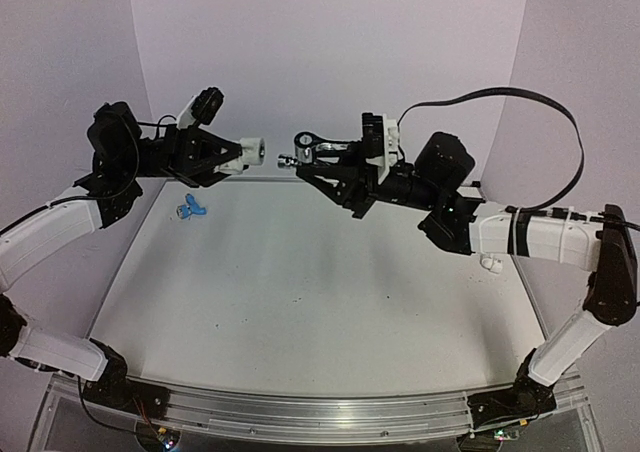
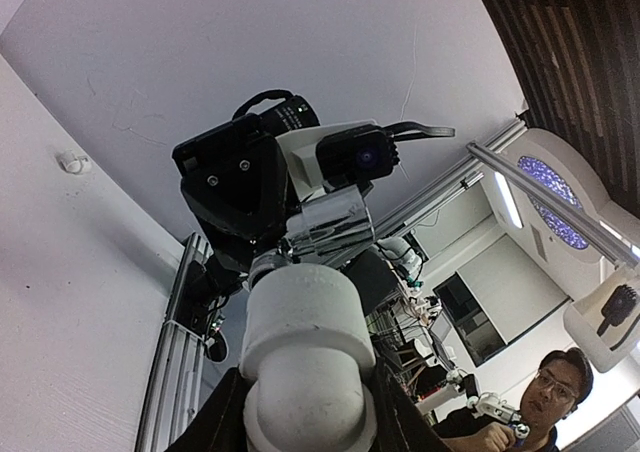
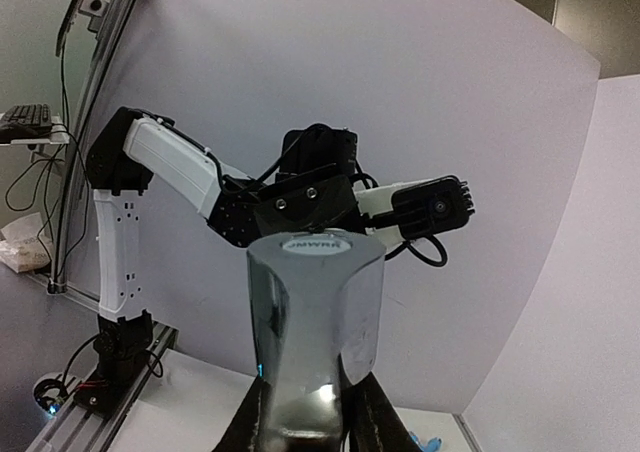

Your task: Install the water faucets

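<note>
My left gripper point(image 1: 232, 158) is shut on a white pipe fitting point(image 1: 253, 152), raised above the far part of the table. In the left wrist view the fitting point(image 2: 305, 342) fills the space in front of the fingers, its round body pointing away. Opposite it, my right gripper point(image 1: 318, 172) is shut on a chrome faucet point(image 1: 305, 150). The faucet's threaded end point(image 1: 287, 161) faces the fitting's open end, with a small gap between them in the top view. Seen from the right wrist, the faucet's handle point(image 3: 315, 272) hides the white fitting beyond.
A blue faucet or valve point(image 1: 191, 206) lies at the table's far left. Another white fitting point(image 1: 491, 263) rests near the right edge. The middle of the white table point(image 1: 320, 302) is bare, and walls enclose its sides and back.
</note>
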